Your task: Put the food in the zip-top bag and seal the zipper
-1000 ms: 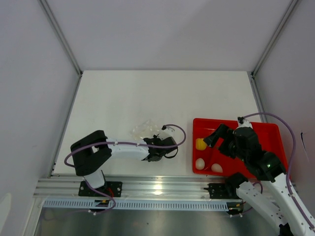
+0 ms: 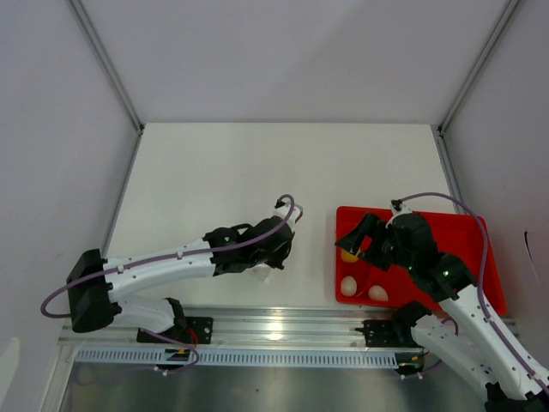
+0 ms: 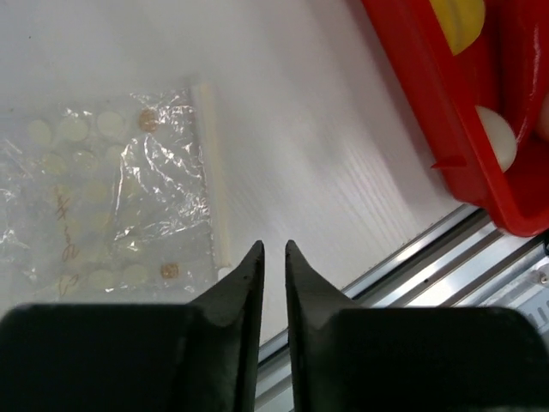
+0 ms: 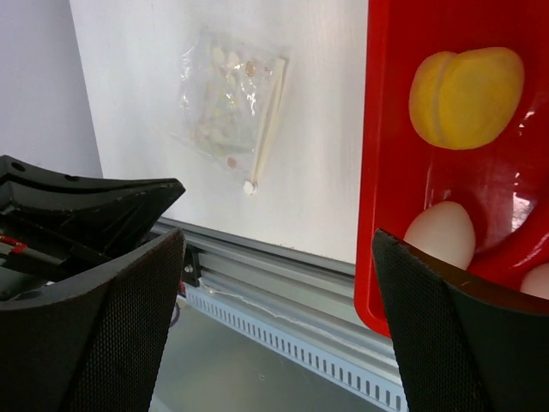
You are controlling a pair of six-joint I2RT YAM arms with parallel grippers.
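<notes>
The clear zip top bag lies flat on the table with its zipper strip facing the red bin; the right wrist view shows a white slider (image 4: 250,187) at the strip's near end. From above, the left arm mostly covers the bag. My left gripper hovers over the bag's near zipper corner, its fingers a narrow gap apart and empty. Wide open, my right gripper is above the bin's left edge, holding nothing. Inside the bin are a yellow food piece (image 4: 466,97) and a pale egg (image 4: 443,234).
The red bin (image 2: 412,213) stands at the right of the table, with another egg (image 2: 377,293) in it. A metal rail (image 2: 274,318) runs along the table's front edge. The back of the table (image 2: 283,159) is bare.
My left arm has swung and shifted toward the front left, covering more of the bag from above. The right gripper has moved slightly left, toward the bin's edge.
</notes>
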